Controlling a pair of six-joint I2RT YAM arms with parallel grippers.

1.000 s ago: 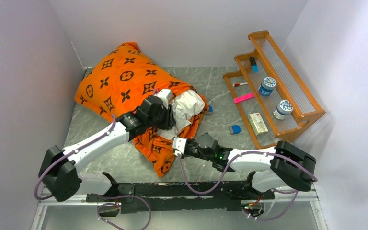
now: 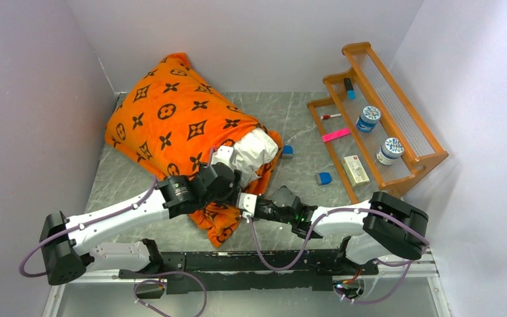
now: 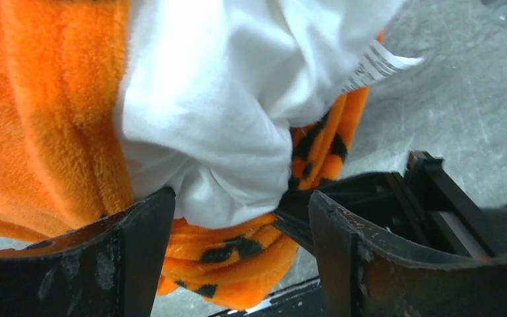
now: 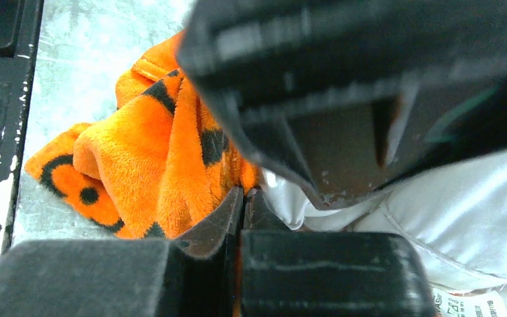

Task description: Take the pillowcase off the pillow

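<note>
An orange pillowcase [image 2: 171,119] with black patterns covers most of the pillow on the grey table. The bare white pillow [image 2: 254,150] bulges from its open end on the right, and orange folds [image 4: 142,152] bunch toward the front. In the left wrist view my left gripper stands open over the pillow's white corner, which shows between its spread fingers. From the right, my right gripper is shut at the bunched pillowcase, with orange cloth gathered into its fingertips [image 4: 214,221]. The left gripper hides part of this corner from above.
A wooden rack [image 2: 396,99] with jars, a box and small items occupies the right side. Two blue blocks [image 2: 323,178] lie between it and the pillow. Walls close in at the back and sides. Both grippers are very close together.
My left gripper has come forward and down from the white pillow toward the right gripper. The pillow and case have shifted slightly backward at the far corner. The right arm has barely moved.
</note>
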